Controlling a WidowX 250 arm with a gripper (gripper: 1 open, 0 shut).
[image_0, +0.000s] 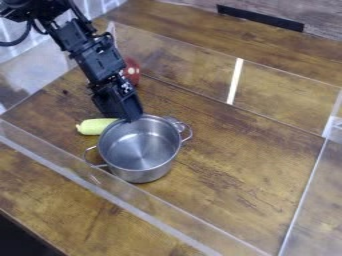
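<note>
My black gripper (120, 110) is low over the back-left rim of a steel pot (140, 155), at the left of centre of the wooden table. A pale yellow elongated object (94, 126) lies just left of the pot, partly hidden behind it. The gripper's fingertips are dark and small in view; nothing is visibly held between them. A red object (131, 70) sits behind the arm, mostly hidden. Something small and metallic shows behind the pot's right side, partly hidden.
Clear panels border the work area (247, 170). The bare wood to the right of the pot is free.
</note>
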